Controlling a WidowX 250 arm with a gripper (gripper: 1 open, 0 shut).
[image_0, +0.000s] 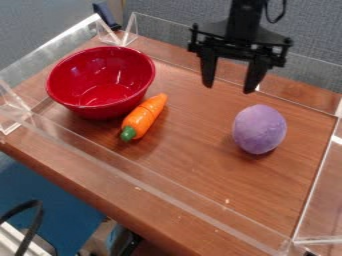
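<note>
My black gripper (230, 75) hangs over the back right of the wooden table, its two fingers apart and pointing down, with nothing between them. Below it and a little to the right lies a purple round object (259, 130). An orange carrot (146, 115) with a green end lies left of centre, beside a red bowl (102, 70) at the back left. The bowl looks empty.
Low transparent walls edge the wooden table (187, 200). The front and middle of the tabletop are clear. A dark cable and grey items sit below the table at the lower left.
</note>
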